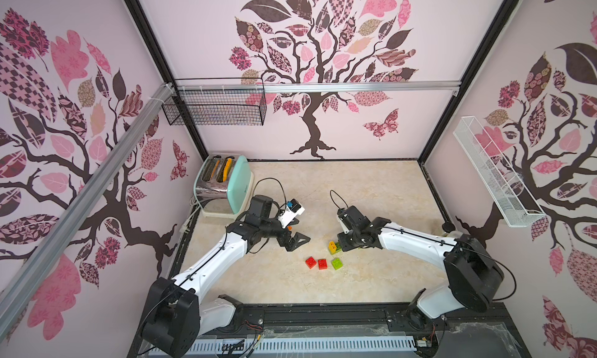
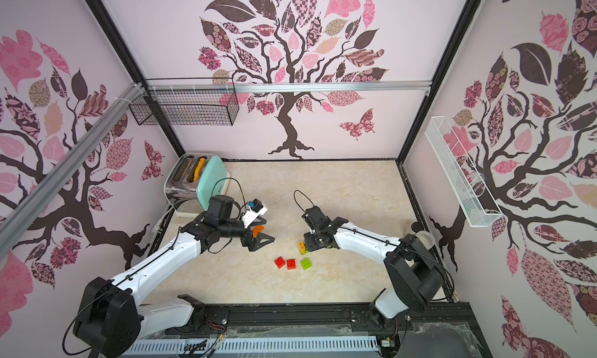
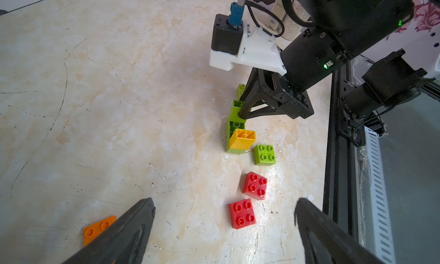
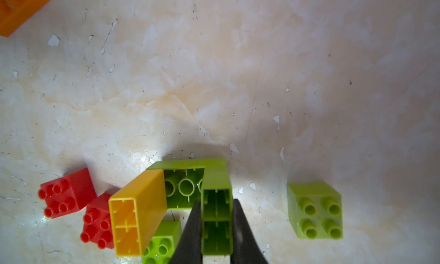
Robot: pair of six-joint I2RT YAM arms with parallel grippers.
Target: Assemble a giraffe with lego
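Note:
My right gripper is shut on a green block (image 4: 216, 179), one upright leg of an upturned piece. A long green brick (image 4: 185, 183) joins this leg to a yellow block (image 4: 137, 209), and hollow undersides face up. In the left wrist view the same piece shows its yellow block (image 3: 242, 139) near the table. My left gripper stands open, nothing between its fingers. Below it lie two red bricks (image 3: 242, 213), with a small green brick (image 3: 264, 154) beyond. An orange brick (image 3: 99, 229) is partly hidden by the left finger.
Another green brick (image 4: 316, 211) stands to the right of the held leg. A mint toaster (image 1: 224, 183) occupies the back left of the table. The back middle of the table (image 1: 348, 177) is clear.

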